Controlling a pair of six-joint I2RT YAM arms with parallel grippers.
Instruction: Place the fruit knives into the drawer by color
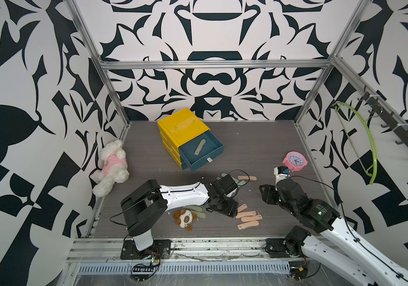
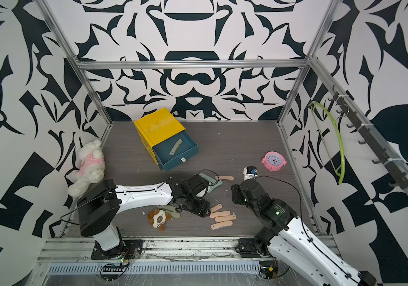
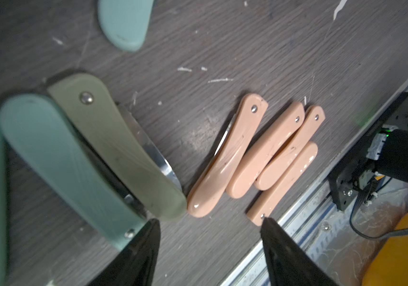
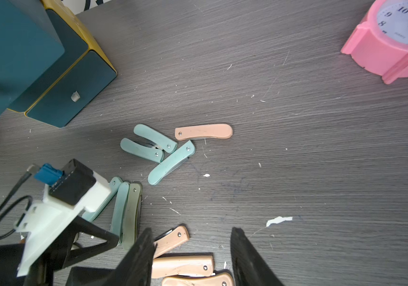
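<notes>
The yellow drawer unit (image 1: 179,125) has its blue top drawer pulled out (image 1: 208,147), holding one olive knife (image 1: 199,146). My left gripper is open, low over the knives; in its wrist view are an olive knife (image 3: 118,152), a teal knife (image 3: 56,152) and several pink knives (image 3: 225,162) in a group. My right gripper hangs open above the table at right, nothing seen between its fingers. More teal knives (image 4: 170,162) and a lone pink knife (image 4: 204,131) lie beyond.
A white teddy bear (image 1: 113,166) lies at left, a brown-and-white plush (image 1: 184,218) at the front, a pink clock (image 1: 295,161) at back right. The back right of the table is clear except for the pink clock.
</notes>
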